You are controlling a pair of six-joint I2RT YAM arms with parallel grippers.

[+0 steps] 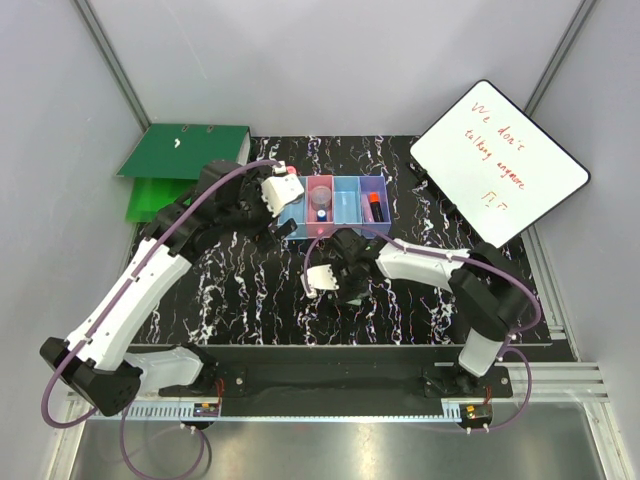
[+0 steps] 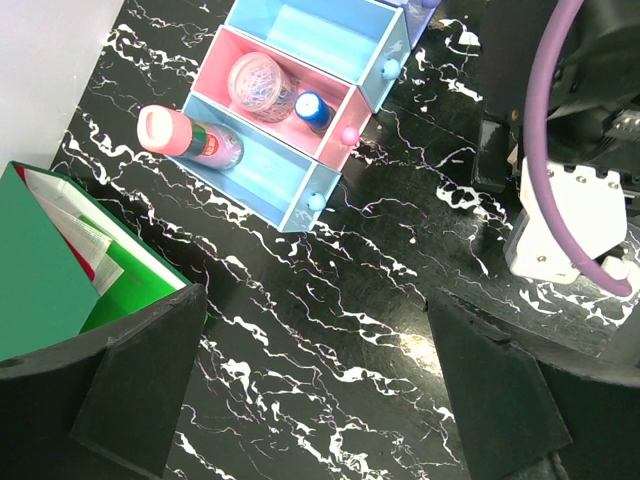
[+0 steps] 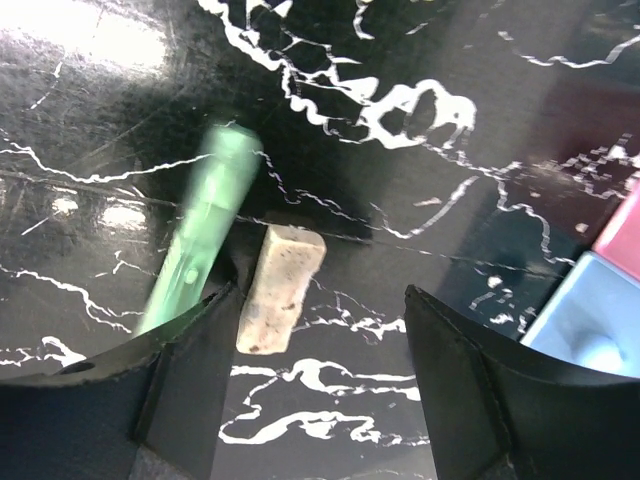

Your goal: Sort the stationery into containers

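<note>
In the right wrist view a pale eraser (image 3: 281, 290) lies on the black marbled table, between the fingers of my right gripper, nearer the left one and with clear space to the right one. A green stick-like item (image 3: 203, 225) is just left of the eraser, partly behind the left finger. My left gripper is open and empty above the table. The container row holds a clear jar (image 2: 262, 86) and a blue-capped bottle (image 2: 312, 108) in its pink box (image 2: 225, 52). A pink-capped glue bottle (image 2: 190, 137) rests in the blue box (image 2: 260, 190).
A purple box (image 1: 383, 228) at the row's right end holds a black and orange item (image 1: 375, 205). Green folders (image 1: 185, 150) stand at back left, a whiteboard (image 1: 500, 160) at back right. Table at front left is clear.
</note>
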